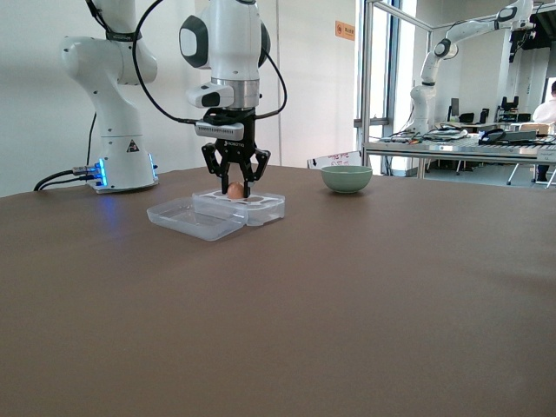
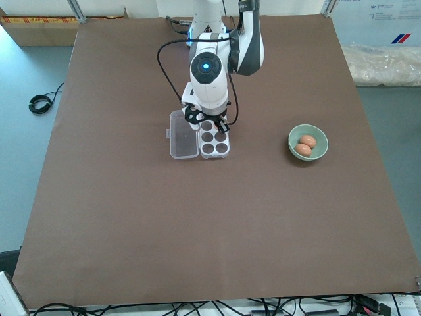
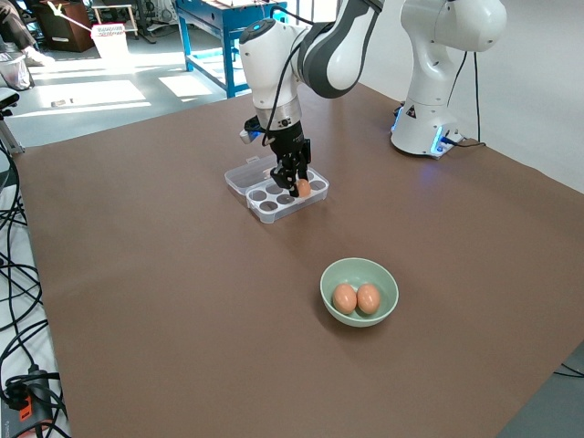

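Note:
My gripper [image 1: 235, 187] points down into a clear plastic egg box [image 2: 214, 146] with round wells and its lid [image 2: 183, 138] open beside it. A brown egg [image 3: 304, 188] is at the fingertips in the box; in the top view it sits between the two fingers. Whether the fingers grip it I cannot tell. Two more brown eggs [image 3: 345, 298] lie in a pale green bowl [image 3: 359, 318], apart from the box, to its right in the left view.
The brown table [image 2: 210, 230] is mostly bare around the box and bowl. A coil of black cable [image 2: 41, 104] lies off the table. The white arm's base [image 1: 127, 174] stands behind the box.

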